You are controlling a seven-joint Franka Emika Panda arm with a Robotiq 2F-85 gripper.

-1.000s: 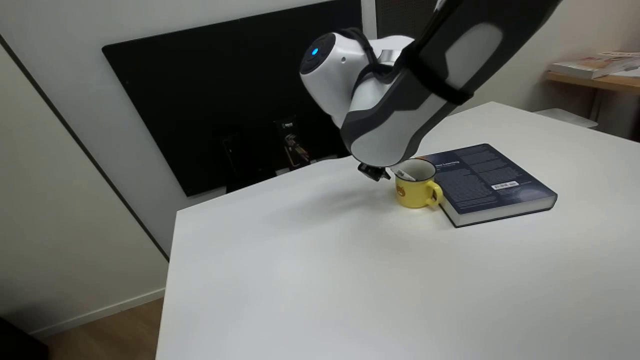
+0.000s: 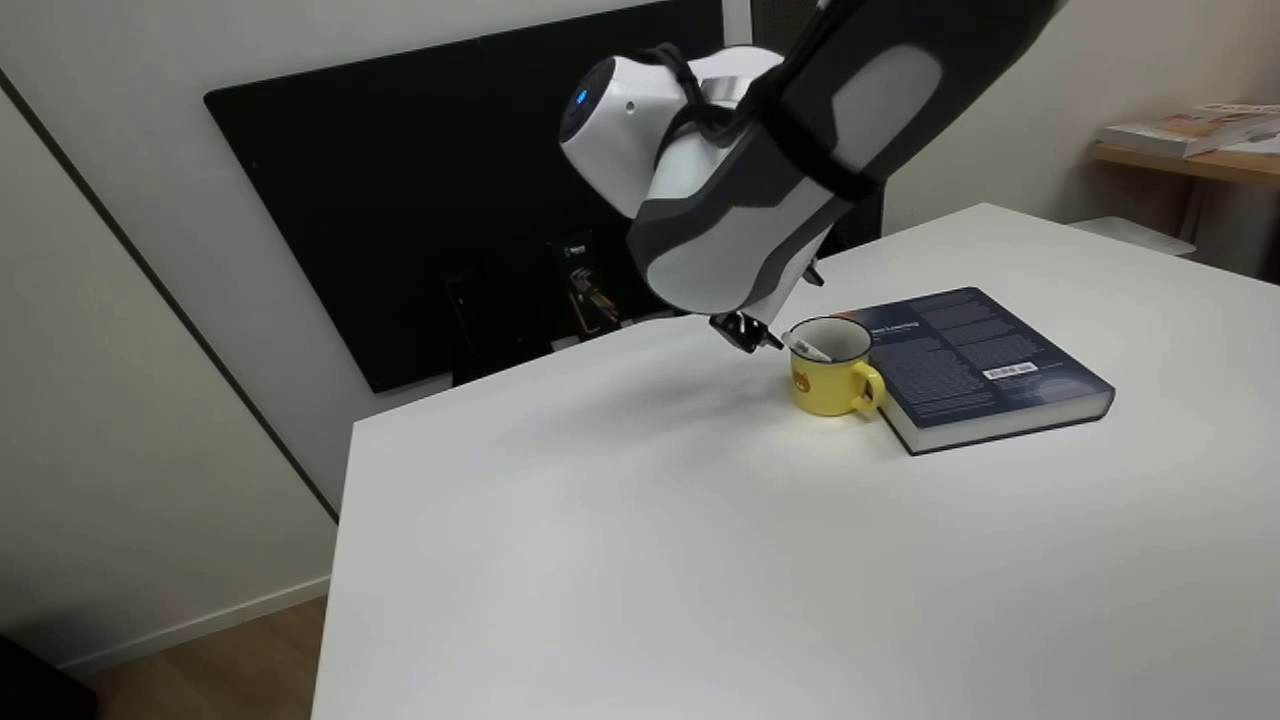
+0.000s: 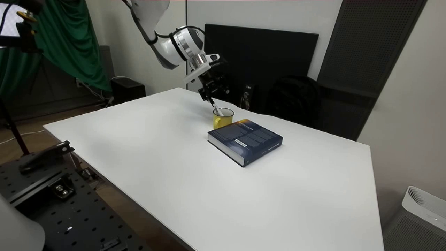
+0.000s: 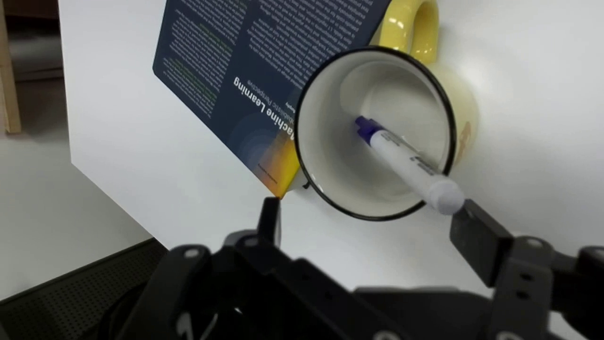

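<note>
A yellow mug point(image 2: 825, 380) with a dark rim stands upright on the white table, its handle toward the front right in exterior view 1. Inside it leans a white marker point(image 4: 405, 161) with a purple end down in the mug and its other end poking over the rim. My gripper is open at the mug's rim, tilted, its fingers wide apart. The marker's upper end lies close to the right finger point(image 4: 481, 241) in the wrist view; whether they touch I cannot tell. No object is clasped between the fingers.
A thick dark blue book point(image 3: 246, 140) lies flat right beside the mug. The rest of the white table point(image 3: 167, 138) is clear. Behind its far edge stands a black panel point(image 2: 480, 180).
The arm has shifted left and tilted in exterior view 1, and a second fingertip now shows behind the wrist. Mug, marker and book look unmoved.
</note>
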